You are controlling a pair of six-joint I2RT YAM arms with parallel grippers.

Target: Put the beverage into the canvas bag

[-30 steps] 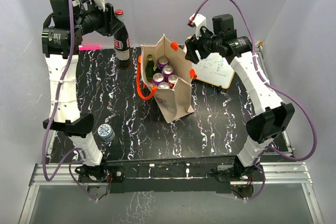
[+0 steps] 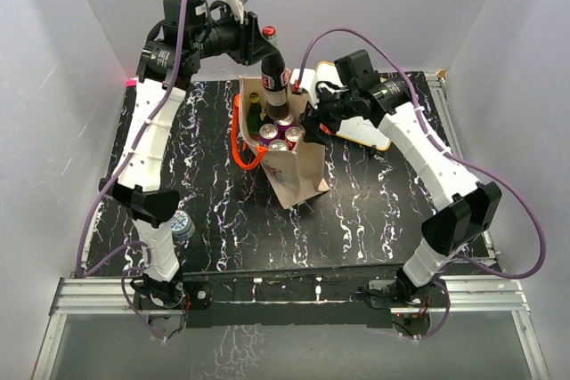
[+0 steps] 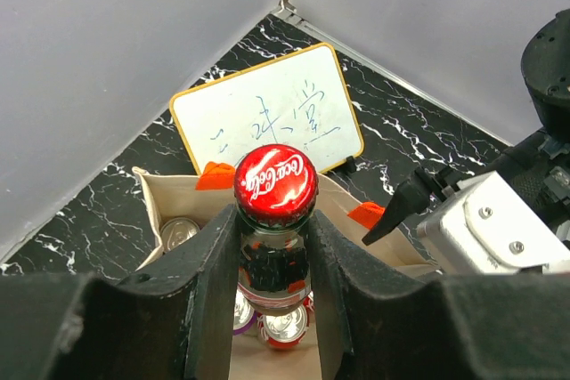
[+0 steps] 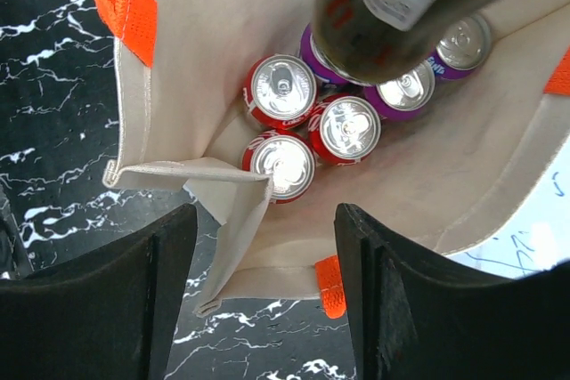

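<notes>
A Coca-Cola bottle [image 2: 274,77] with a red cap [image 3: 274,186] hangs upright over the beige canvas bag [image 2: 298,175], gripped near its neck by my left gripper [image 2: 263,46]. Inside the bag are several cans [image 4: 280,91] and a green bottle [image 2: 254,115]; in the right wrist view the dark bottle bottom is above the cans. My right gripper [image 2: 316,117] stands open at the bag's right rim, with bag fabric visible between and beyond its fingers.
A whiteboard [image 3: 267,109] lies behind the bag on the right. A round tin [image 2: 181,225] sits at the front left. The marble table [image 2: 374,220] is clear in front of the bag.
My left gripper has carried the bottle rightward from left of the bag to above it. My right gripper has moved left and down to the bag's right rim.
</notes>
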